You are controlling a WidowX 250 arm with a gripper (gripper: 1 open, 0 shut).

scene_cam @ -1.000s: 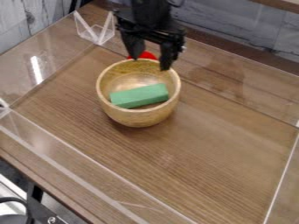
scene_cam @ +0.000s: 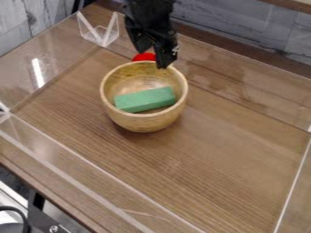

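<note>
My dark gripper [scene_cam: 151, 41] hangs at the top centre, open, over a small red object [scene_cam: 145, 57] just behind the wooden bowl's back rim. The round wooden bowl [scene_cam: 122, 119] holds a green block [scene_cam: 145, 101] lying at a slant. The red object is partly hidden by the gripper and the bowl.
Clear tape [scene_cam: 97, 30] or plastic marks show on the table at the upper left. The wooden table [scene_cam: 213, 173] is bare to the right and in front. A dark cable [scene_cam: 13, 217] lies at the lower left beyond the edge.
The gripper has shifted and narrowed in view toward the area above the red object. The bowl and green block look essentially unmoved.
</note>
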